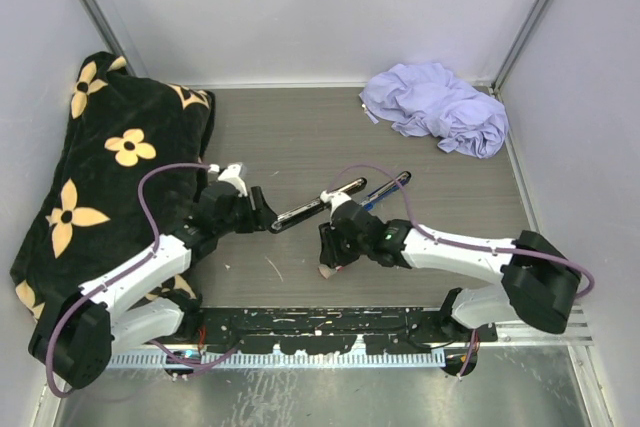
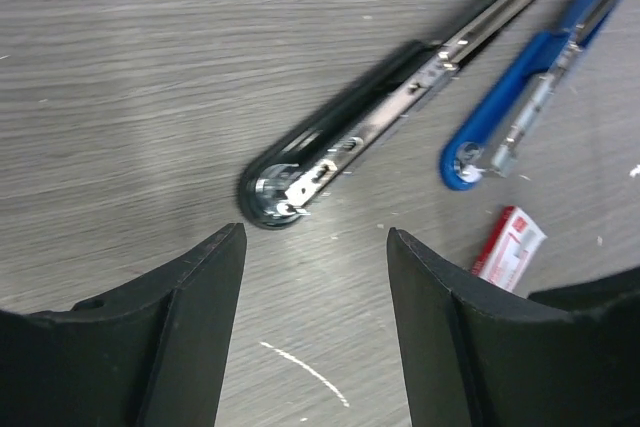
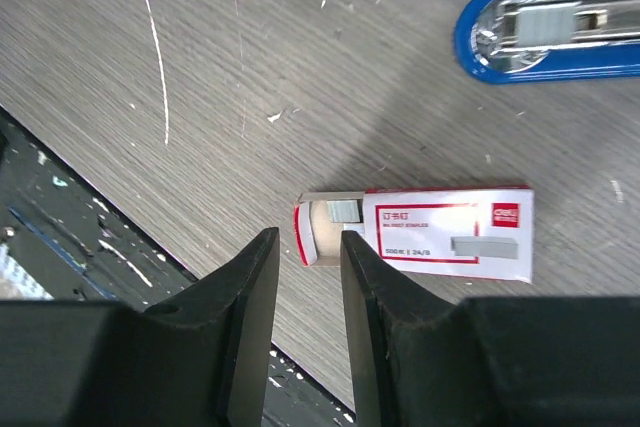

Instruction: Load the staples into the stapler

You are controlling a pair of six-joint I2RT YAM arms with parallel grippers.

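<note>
Two staplers lie diagonally mid-table: a black one and a blue one, also in the right wrist view (image 3: 530, 67). A red-and-white staple box (image 3: 445, 232) lies below the blue one, with a small silver staple strip (image 3: 345, 211) at its left part. My left gripper (image 1: 262, 209) is open beside the near end of the black stapler, nothing between its fingers. My right gripper is over the box's left end, its fingertips part open; I see nothing held.
A flowered black cushion (image 1: 135, 147) fills the left side. A lilac cloth (image 1: 435, 112) lies at the back right. The table's back middle is clear. A dark front edge (image 1: 300, 322) borders the table.
</note>
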